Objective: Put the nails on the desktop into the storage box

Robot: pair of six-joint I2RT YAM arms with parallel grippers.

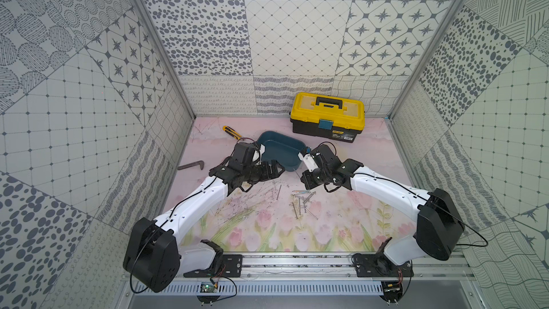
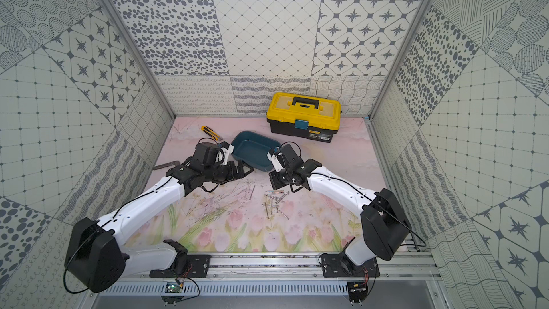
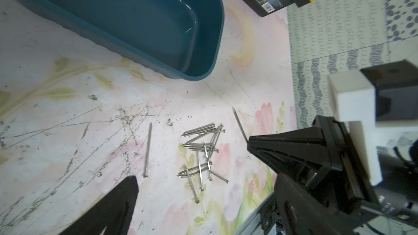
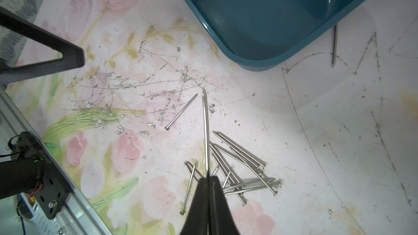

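My right gripper is shut on a nail (image 4: 206,126), which sticks out forward, tip first, above the desktop. The same held nail (image 3: 240,124) shows at the right fingertips in the left wrist view. My left gripper stands open over the desk, nothing between its fingers. The open blue-green storage box (image 4: 209,30) lies just ahead of the nail tip; its visible floor looks empty. Several nails (image 3: 202,145) lie in a loose pile below the right gripper. One single nail (image 3: 148,150) rests apart, to their left.
Another nail (image 4: 334,45) lies partly hidden beside the box's right wall. The yellow-and-black toolbox (image 1: 327,117) stands at the back. A utility knife (image 1: 231,132) and a hex key (image 1: 191,165) lie to the left. The front edge of the desktop is clear.
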